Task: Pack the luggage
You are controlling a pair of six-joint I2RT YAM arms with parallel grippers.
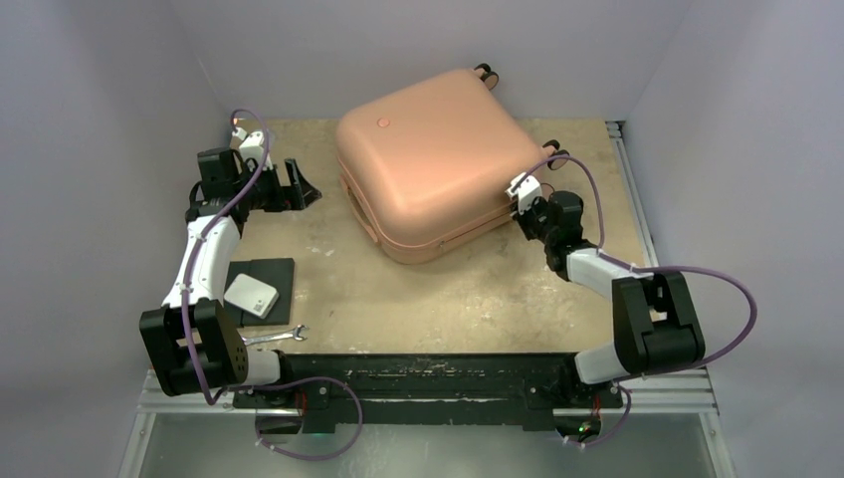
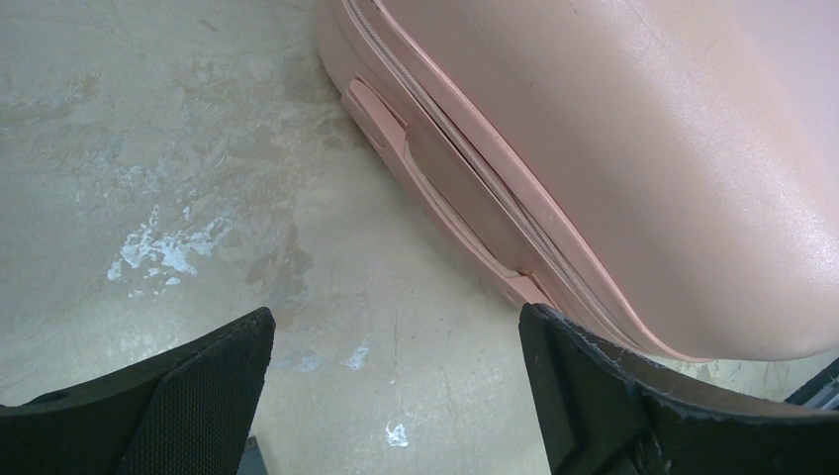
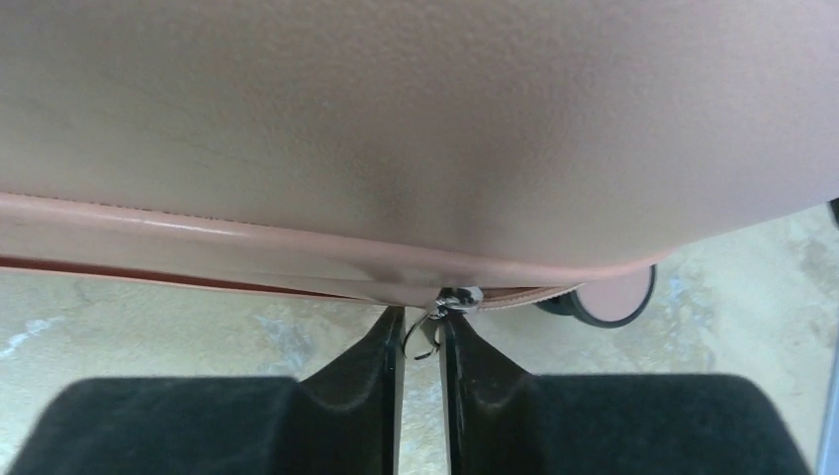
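A large pink suitcase point(image 1: 428, 159) lies on its side on the beige table. My left gripper is open beside its carry handle point(image 2: 445, 213), apart from it, with bare table between the fingers. My right gripper is at the zipper seam on the suitcase's near right edge, its fingertips close together at a silver zipper pull point(image 3: 457, 299); whether they grip it is unclear.
A dark pad point(image 1: 266, 309) with a white flat item point(image 1: 251, 294) lies at the lower left, with a wrench point(image 1: 276, 337) in front. Suitcase wheels point(image 1: 557, 159) stick out at the right. The front middle of the table is clear.
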